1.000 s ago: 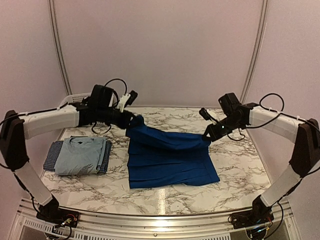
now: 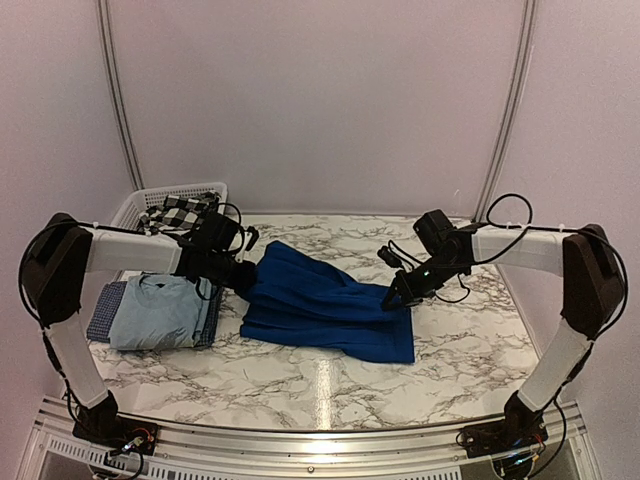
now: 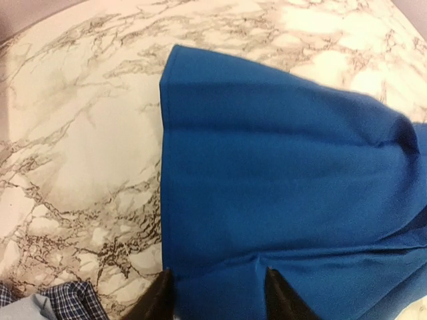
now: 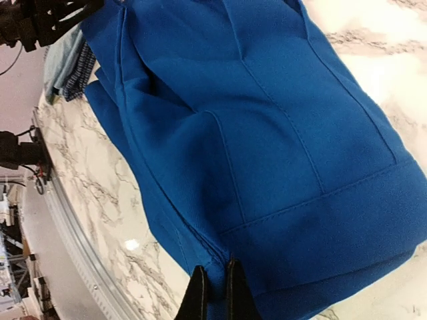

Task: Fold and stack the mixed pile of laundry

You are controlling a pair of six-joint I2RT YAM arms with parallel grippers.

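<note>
A dark blue garment lies folded lengthwise in loose layers across the middle of the marble table. My left gripper is over its left part, blurred at the bottom of the left wrist view, fingers apart with blue cloth below and between them. My right gripper is shut on a ridge of the blue cloth at the garment's right side. Left of it lies a stack with a light blue shirt on navy checked cloth.
A white basket with black-and-white checked cloth stands at the back left, partly behind the left arm. Bare marble shows in front of and behind the blue garment.
Both arms have come down and slightly left with the blue cloth, folding it over, the garment sliding left with them. The left gripper is now lower in the top view.
</note>
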